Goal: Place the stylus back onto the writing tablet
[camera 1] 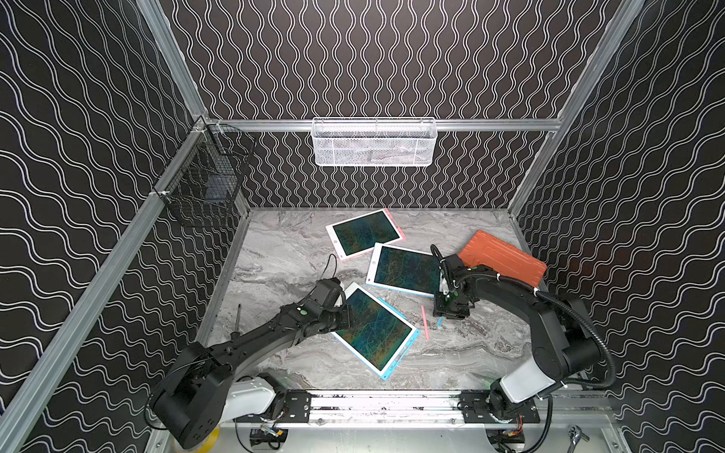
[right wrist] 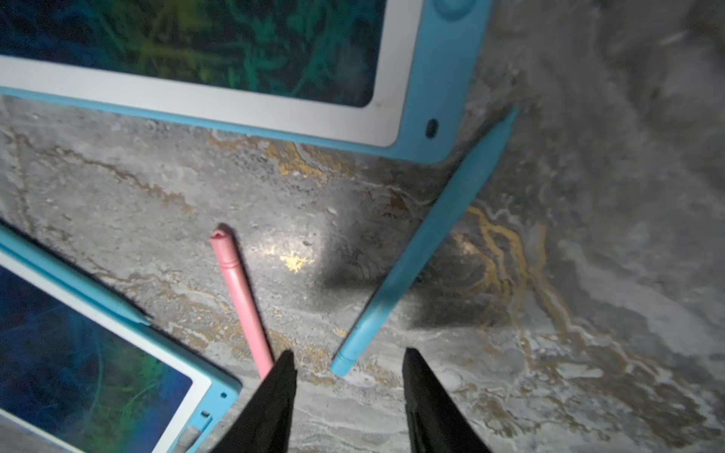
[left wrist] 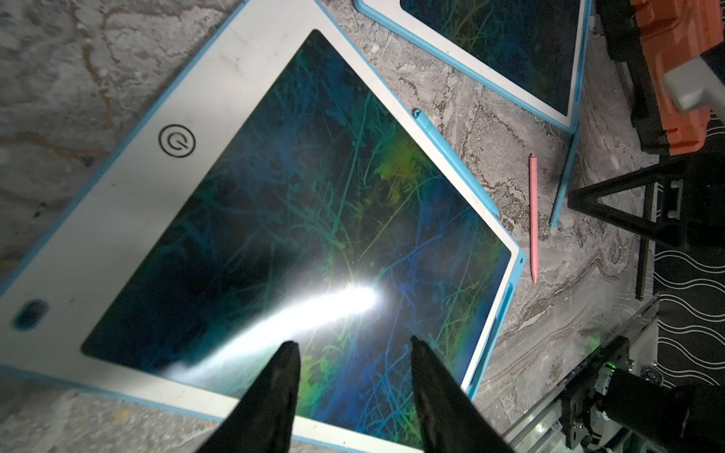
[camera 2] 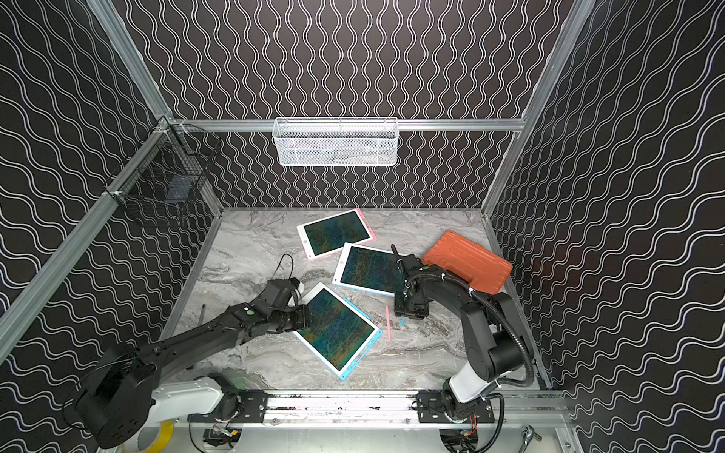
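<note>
A blue stylus (right wrist: 414,253) lies slantwise on the marbled table, one tip close to the corner of a blue-edged tablet (right wrist: 381,124). My right gripper stands open over the stylus's other end, which shows between its fingers without being gripped. From above, that gripper (camera 1: 451,311) hides most of the stylus. A pink stylus (right wrist: 245,302) rests on the table to its left. My left gripper is open with nothing between its fingers, over the near blue tablet (left wrist: 136,200), whose blue stylus (left wrist: 457,164) sits along its edge.
A pink-edged tablet (camera 1: 365,232) lies at the back. An orange case (camera 1: 502,259) is at the right, behind the right arm. A white wire basket (camera 1: 374,143) hangs on the back wall. Bare table lies at the front right.
</note>
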